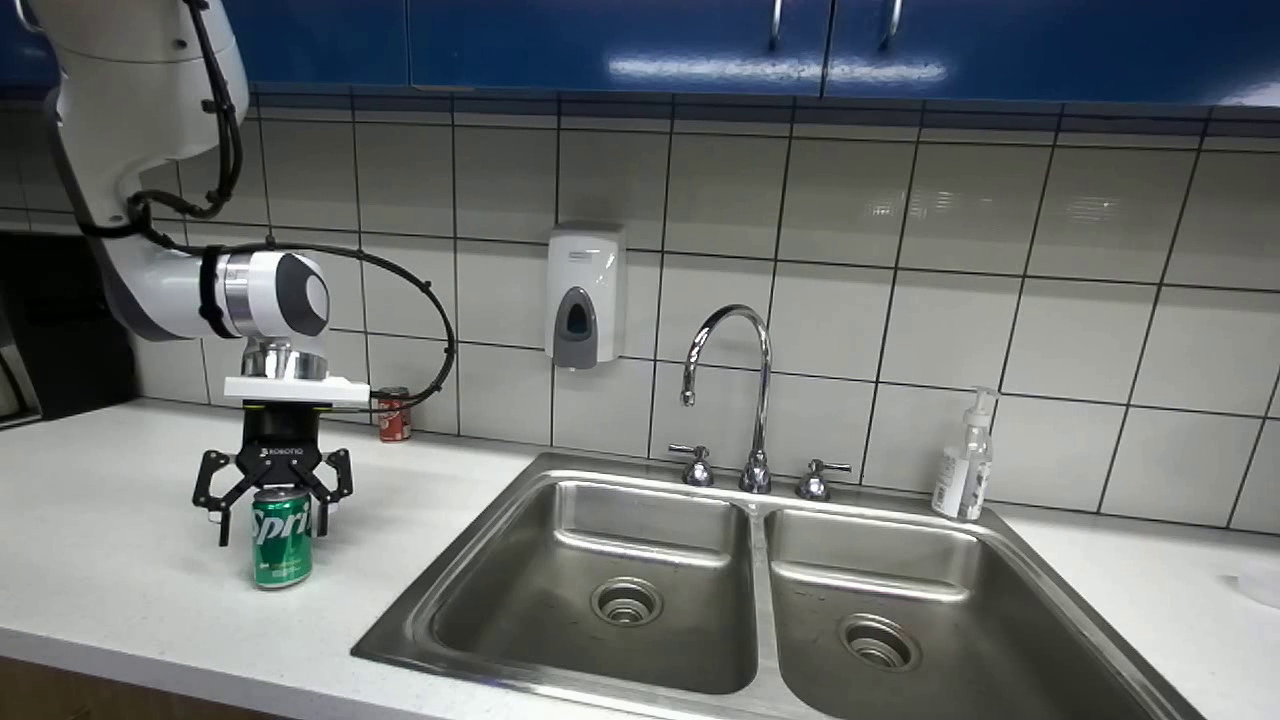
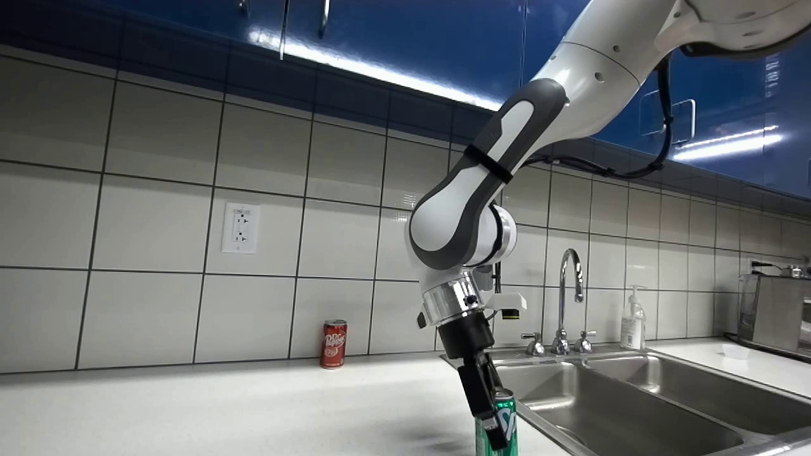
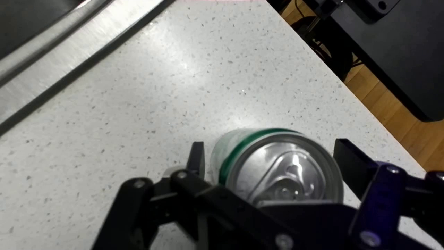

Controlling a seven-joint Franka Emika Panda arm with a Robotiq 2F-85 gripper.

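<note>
A green Sprite can stands upright on the white counter, left of the sink. My gripper points down over it at a tilt, open, with one finger on either side of the can's upper part. In the wrist view the silver can top sits between the two fingertips, with a gap showing on the left and little or none on the right. From the second exterior view, the can is partly covered by the gripper, and its bottom is cut off by the frame.
A red Dr Pepper can stands against the tiled wall. The double steel sink with its faucet lies right of the Sprite can. Behind the right basin is a soap bottle. The counter's left part is clear.
</note>
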